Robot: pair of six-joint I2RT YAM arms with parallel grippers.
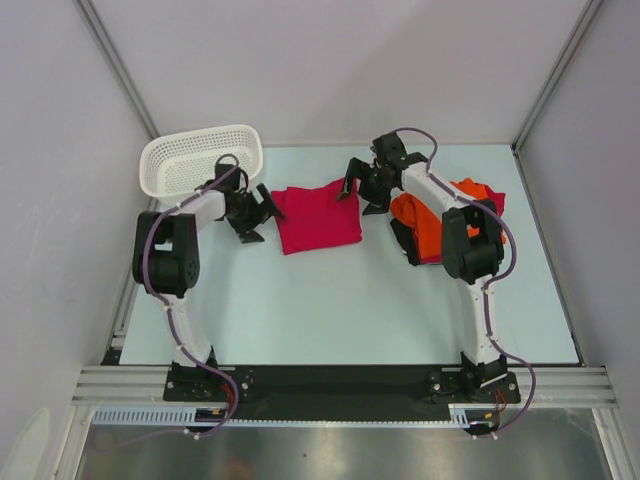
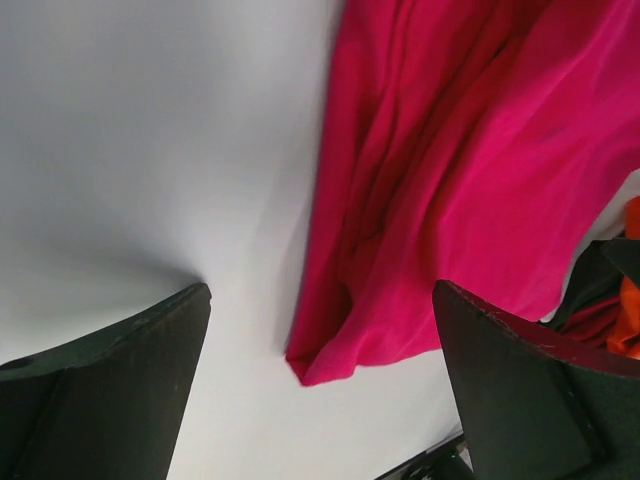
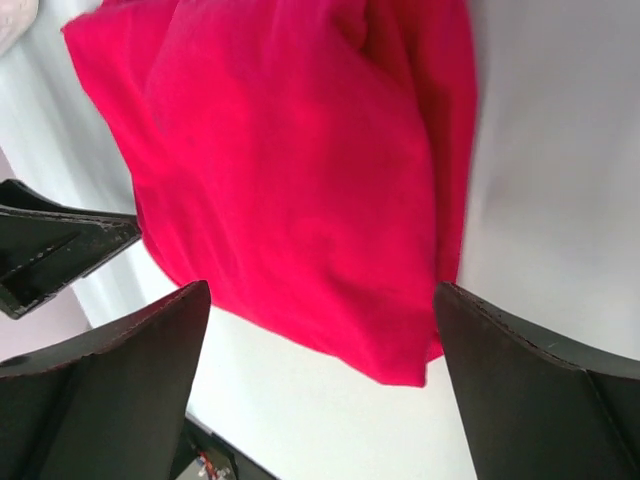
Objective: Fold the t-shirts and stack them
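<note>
A crimson t shirt, folded to a rough rectangle with wrinkles, lies on the white table in the upper middle. At its left edge my left gripper stands open; in the left wrist view a near corner of the shirt shows between and beyond the spread fingers. On the opposite side my right gripper is open as well. The right wrist view shows the shirt's other near corner between its fingers. Neither gripper pinches the cloth.
A white laundry basket stands at the back left, close to the left arm. Orange, red and black clothes lie piled on the right, partly under the right arm. The table's front middle is clear.
</note>
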